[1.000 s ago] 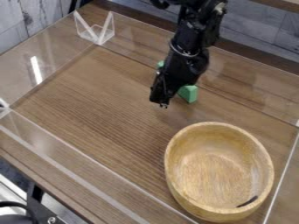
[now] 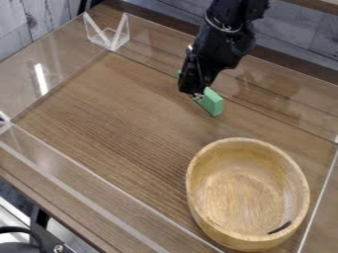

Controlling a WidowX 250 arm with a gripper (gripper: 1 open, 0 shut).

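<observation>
My black gripper (image 2: 196,83) hangs over the upper middle of the wooden table, in front of a small green block (image 2: 208,103) that it partly covers. Its fingers appear shut, with nothing visible between the fingertips. The block lies on the tabletop, its lower right part showing beside the gripper.
A large round beige bowl (image 2: 247,186) fills the lower right. A clear plastic piece (image 2: 109,35) stands at the back left. The left and centre of the table (image 2: 106,119) are bare. A black cable lies at the bottom left corner.
The gripper has risen and shifted slightly right, and the arm now reaches higher in view. The green block appears to lie where it was.
</observation>
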